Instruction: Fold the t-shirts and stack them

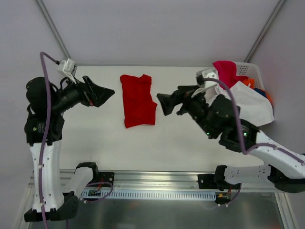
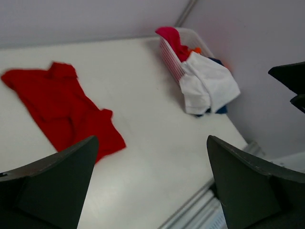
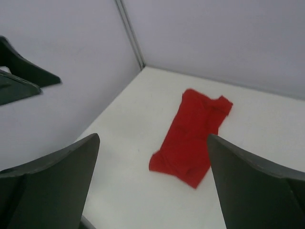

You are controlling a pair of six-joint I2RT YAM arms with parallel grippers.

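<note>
A red t-shirt [image 1: 138, 100] lies folded lengthwise, with a flap at one side, in the middle back of the white table; the left wrist view shows it at left [image 2: 62, 105]. My left gripper [image 1: 97, 95] is raised high left of it, open and empty. My right gripper [image 1: 174, 100] is raised to its right, also open with nothing between its fingers. The shirt also appears centred in the right wrist view [image 3: 188, 138].
A white basket [image 1: 252, 71] at the right holds pink, orange and blue cloths, with a white cloth [image 1: 248, 107] draped over its front. The table's front and left areas are clear.
</note>
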